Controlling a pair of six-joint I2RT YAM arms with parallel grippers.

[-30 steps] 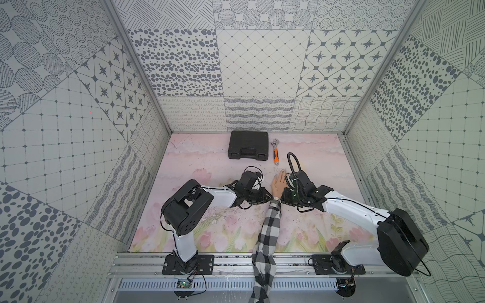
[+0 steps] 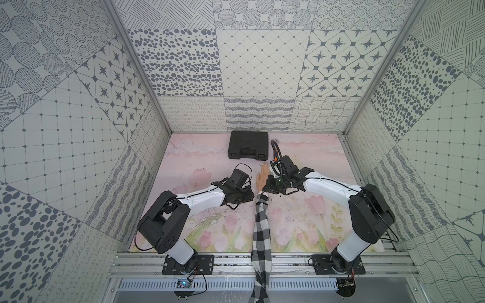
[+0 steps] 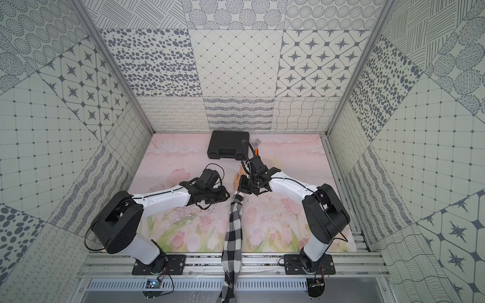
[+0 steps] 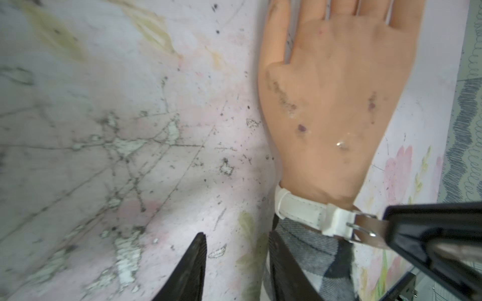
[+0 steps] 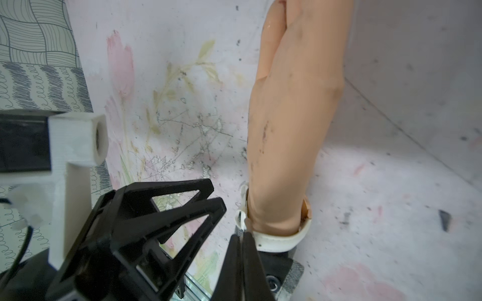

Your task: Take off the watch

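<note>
The white watch (image 4: 306, 210) is around the wrist of a mannequin hand (image 4: 331, 105), its buckle side turned toward my right gripper in the left wrist view. In the right wrist view, the watch band (image 5: 278, 242) circles the wrist just above the checkered sleeve (image 2: 261, 227). There my right gripper is shut, its tips against the band's edge; whether they pinch the strap end I cannot tell. Left of the wrist, my left gripper is part open over the table, with nothing between its fingers.
A black case (image 2: 248, 145) lies behind the hand. Beside it, an orange-handled wrench (image 3: 256, 147) is partly covered by the right arm. Clear table spreads on both outer sides.
The right gripper has shifted left and away from the front edge, and the hand and sleeve have swung the same way. My left gripper has drawn back slightly to the left.
</note>
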